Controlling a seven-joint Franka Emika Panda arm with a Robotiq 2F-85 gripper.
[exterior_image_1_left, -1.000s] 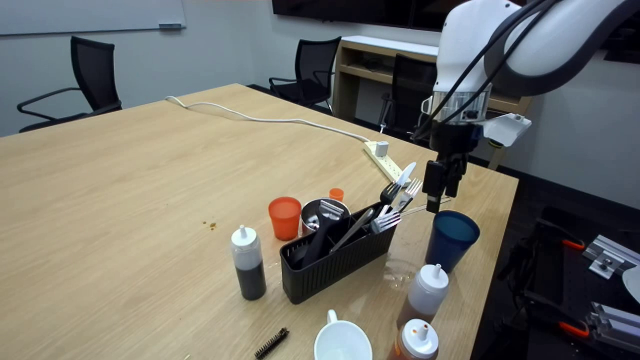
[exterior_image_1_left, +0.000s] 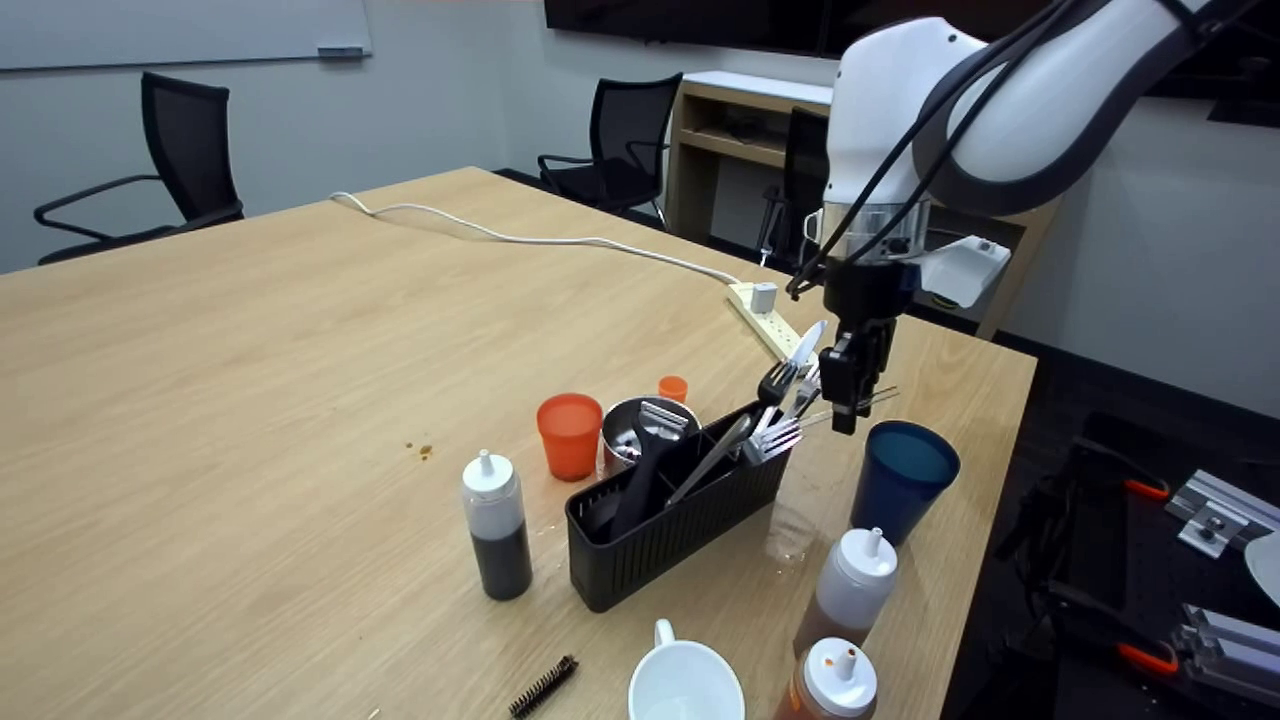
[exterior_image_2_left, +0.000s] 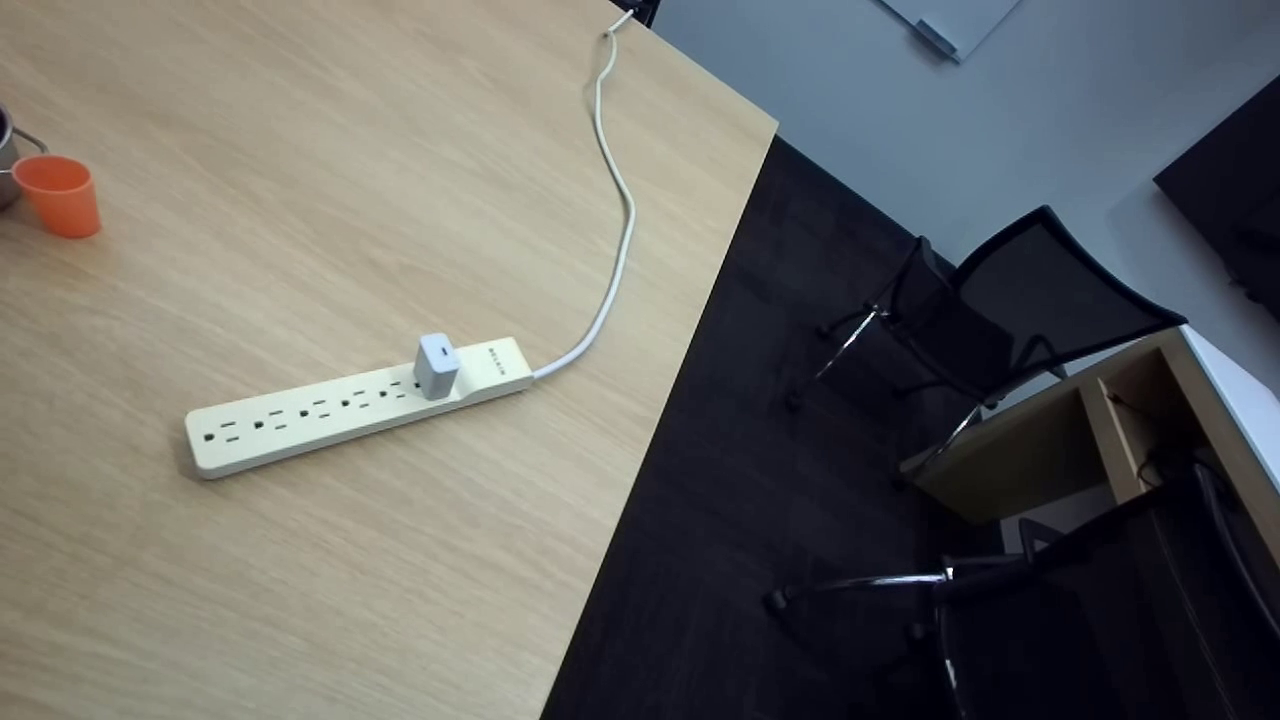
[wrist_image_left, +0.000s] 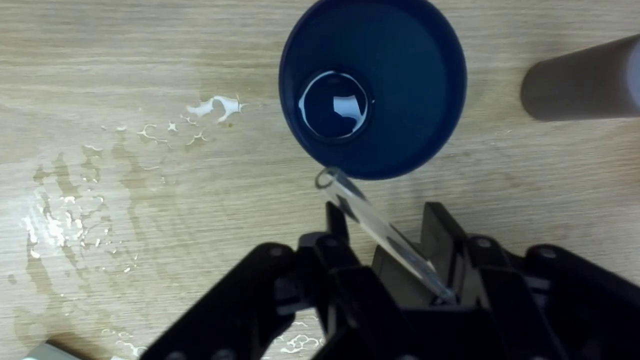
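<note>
A clear tube, like a straw (wrist_image_left: 390, 237), runs slantwise between the fingers of my gripper in the wrist view. The fingers stand apart, with bare gaps beside the tube. Its near end overlaps the rim of a dark blue cup (wrist_image_left: 414, 78), which has some liquid at the bottom; whether they touch cannot be told. From exterior view 1, my gripper (exterior_image_1_left: 847, 406) hangs pointing down, left of and above the blue cup (exterior_image_1_left: 908, 474). It is close to the right end of a black cutlery caddy (exterior_image_1_left: 672, 540) holding forks, a knife and a peeler.
Two squeeze bottles, one whitish (exterior_image_1_left: 858, 576) and one orange (exterior_image_1_left: 836, 684), stand in front of the blue cup. A white mug (exterior_image_1_left: 685, 686) and a dark-filled bottle (exterior_image_1_left: 494, 528) are farther left. Water wets the table (wrist_image_left: 240, 198). A power strip (exterior_image_2_left: 360, 408) lies behind; the left table is clear.
In exterior view 1 my gripper has moved left, away from above the blue cup and towards the caddy's cutlery. The caddy has shifted very slightly.
</note>
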